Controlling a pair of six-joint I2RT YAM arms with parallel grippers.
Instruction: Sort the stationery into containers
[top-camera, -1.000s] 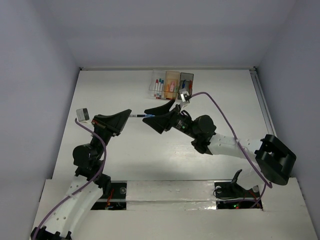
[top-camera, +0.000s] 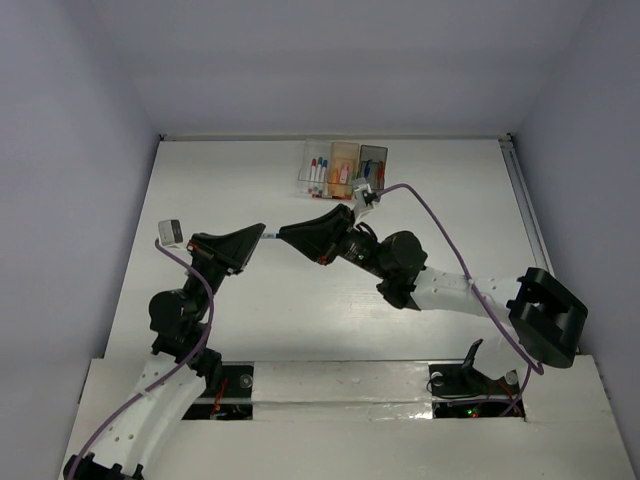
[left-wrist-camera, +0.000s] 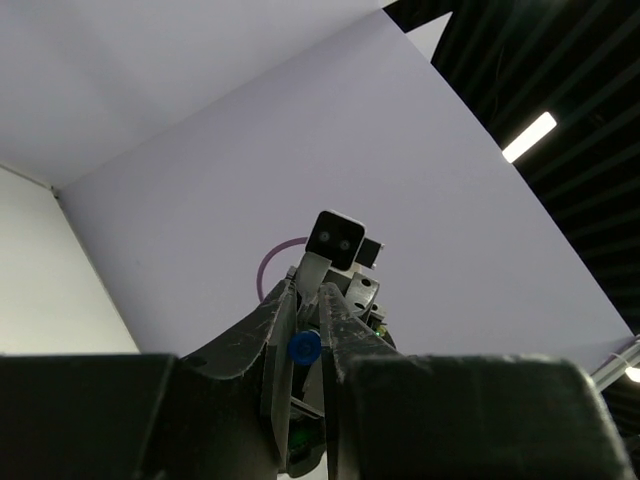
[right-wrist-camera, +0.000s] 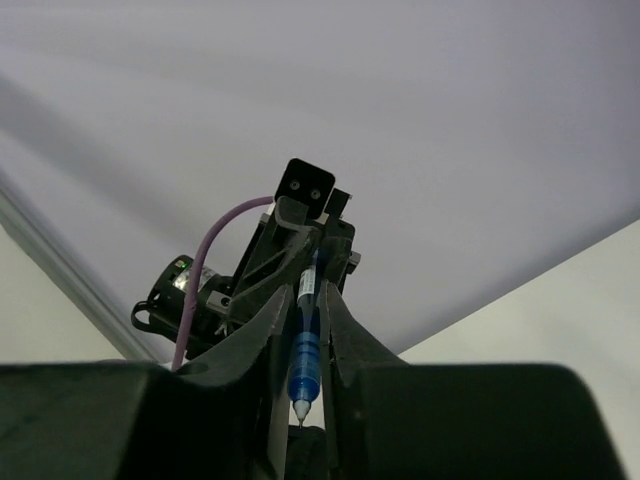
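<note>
A slim pen (top-camera: 270, 236) with a pale barrel spans the short gap between my two grippers above the table. Its one end is in my left gripper (top-camera: 262, 232), shut on it. Around the other end my right gripper (top-camera: 282, 234) is shut too. In the right wrist view the pen (right-wrist-camera: 305, 365) shows a blue grip and a pointed white tip between the fingers. The left wrist view shows the round blue end of the pen (left-wrist-camera: 304, 347) between the fingers. Most of its length is hidden by the fingers.
At the back of the white table stand a clear container (top-camera: 313, 153) with several markers, an orange one (top-camera: 344, 152) with pink and orange items, and a dark one (top-camera: 373, 153) with pens. The table around them is bare.
My right gripper has moved slightly left along the pen and gone from open to shut around its blue part. The left gripper has shifted only slightly.
</note>
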